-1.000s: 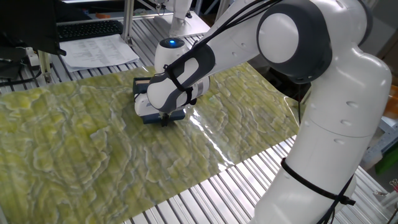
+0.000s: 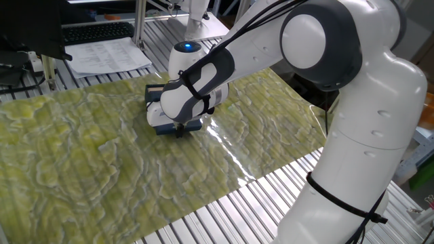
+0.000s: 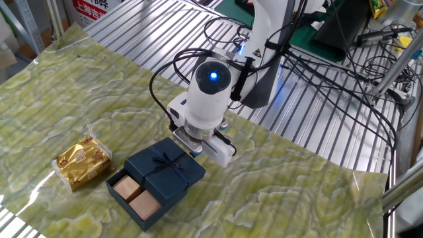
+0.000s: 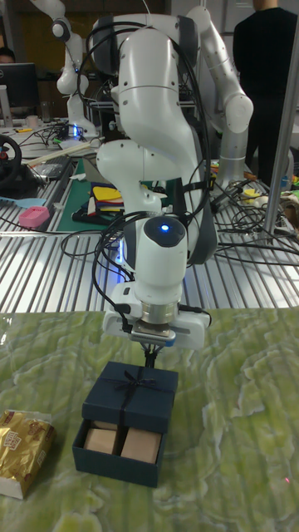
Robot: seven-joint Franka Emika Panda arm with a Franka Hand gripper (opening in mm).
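Note:
A dark blue box (image 3: 141, 221) holds tan blocks (image 3: 147, 204) in its uncovered front part. Its lid (image 3: 158, 173), tied with a dark ribbon bow, covers the rear part and sits shifted back toward the arm. My gripper (image 4: 150, 357) points down at the lid's back edge, its dark fingers close together there. Their tips are partly hidden behind the lid, so whether they hold its edge does not show. In exterior view 1 the hand and forearm cover much of the box, and one dark finger (image 2: 180, 130) appears against the lid's near side.
A gold wrapped packet (image 3: 83, 162) lies beside the box, a small gap away. The green marbled sheet (image 2: 68, 163) is clear over wide areas on both sides. Loose cables (image 3: 330, 99) trail over the slatted metal table behind the arm.

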